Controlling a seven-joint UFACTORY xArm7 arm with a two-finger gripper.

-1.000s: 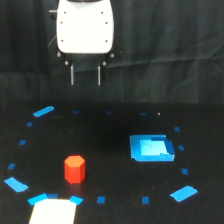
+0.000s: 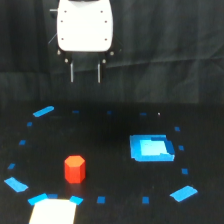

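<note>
My gripper (image 2: 85, 72) hangs from the white arm housing (image 2: 85, 24) at the upper left of the camera view, above the table, its two thin fingers spread apart with nothing between them. Below it on the dark table (image 2: 120, 180) sits a red hexagonal block (image 2: 75, 169). To the right is a blue square tray (image 2: 137, 148) with a pale light-blue square inside. A pale cream square (image 2: 52, 212) is cut off at the bottom edge.
Blue tape strips (image 2: 183, 193) and small blue markers mark out the table. The middle between the red block and the tray is clear. A dark curtain (image 2: 170, 50) hangs behind.
</note>
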